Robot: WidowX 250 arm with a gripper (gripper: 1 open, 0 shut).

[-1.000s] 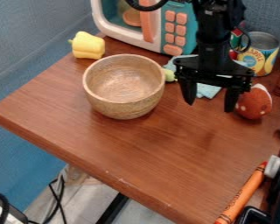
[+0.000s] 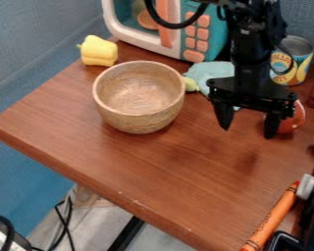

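Note:
The black gripper is open above the right half of the wooden table, its two fingers pointing down with bare tabletop between them. Behind its right side is a red, rounded object, partly hidden by the gripper. A light wooden bowl stands upright to the left of the gripper, apart from it. A pale blue cloth-like item lies behind the gripper.
A toy microwave stands at the back, a yellow pepper-like toy left of it. A can is at back right. An orange crayon-shaped object lies front right. The front middle of the table is clear.
The gripper has moved slightly right and down in the view, now covering more of the red object. The bowl and other objects appear unmoved.

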